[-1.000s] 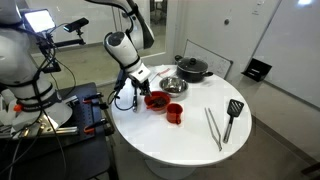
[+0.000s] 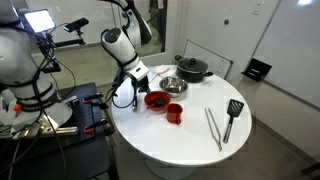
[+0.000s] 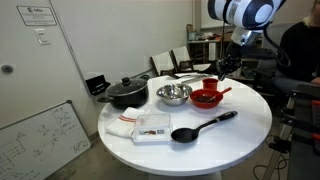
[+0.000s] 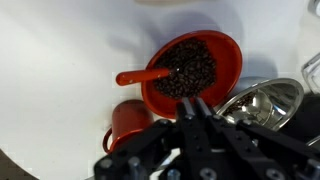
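Observation:
A red bowl (image 4: 222, 50) holding dark beans (image 4: 190, 68) stands on the white table, and a red-handled utensil (image 4: 143, 76) leans over its rim with its other end among the beans. In exterior view 2 the same bowl (image 3: 207, 103) shows the handle (image 3: 224, 91) sticking up to the right. Beside the bowl is a red mug (image 2: 174, 114). My gripper reaches in from the bottom of the wrist view, above and beside the bowl. Its dark fingertips are close together; nothing shows between them, and their spacing is hard to make out.
A metal bowl (image 2: 174, 86) and a black pot (image 2: 194, 68) stand farther back. Tongs (image 2: 213, 129) and a black spatula (image 2: 234, 112) lie near the right edge. A black ladle (image 3: 190, 132) and a clear container (image 3: 150, 127) are on the table too. The front is clear.

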